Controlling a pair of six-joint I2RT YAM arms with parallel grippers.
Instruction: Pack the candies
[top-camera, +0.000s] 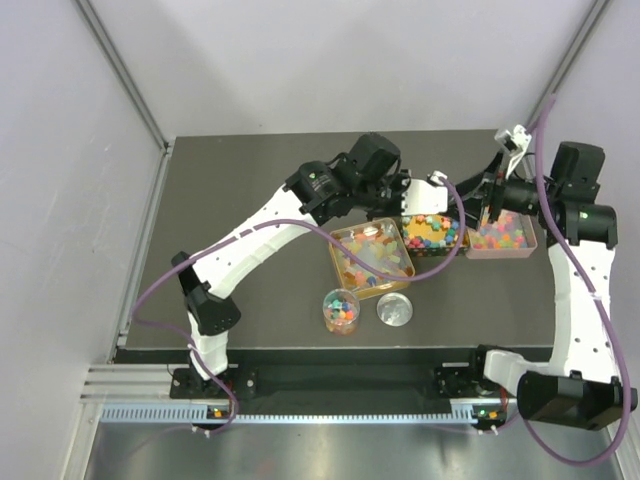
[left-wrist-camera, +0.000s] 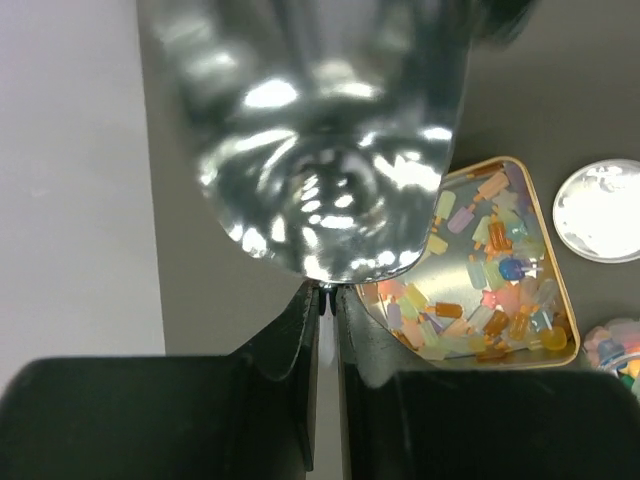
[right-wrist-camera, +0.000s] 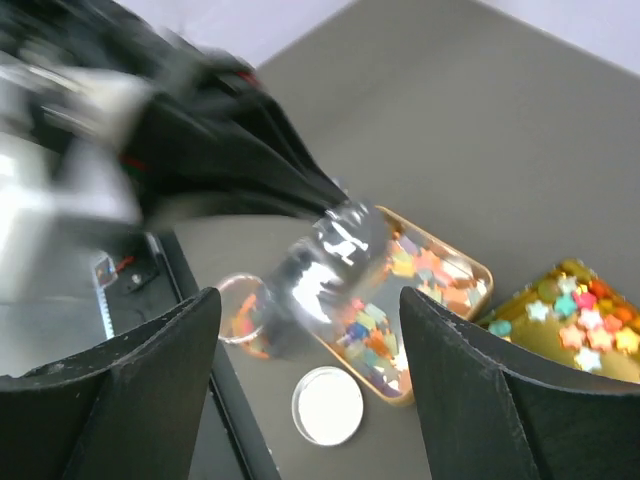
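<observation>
My left gripper holds a shiny metal scoop (left-wrist-camera: 320, 160) by its thin handle, seen filling the upper left wrist view with no candies visible in its bowl. Below it lies a tray of mixed candies (top-camera: 370, 258), beside a box of colourful candies (top-camera: 430, 235) and a pink-rimmed box (top-camera: 498, 250). A clear jar (top-camera: 341, 310) with some candies stands near the front, with a round lid (top-camera: 394, 309) to its right. My right gripper is open above the candy containers, its fingers empty.
The dark table (top-camera: 230, 170) is clear at the left and back. Its front edge and rail lie just beyond the jar and lid. Both arms crowd the right half above the boxes.
</observation>
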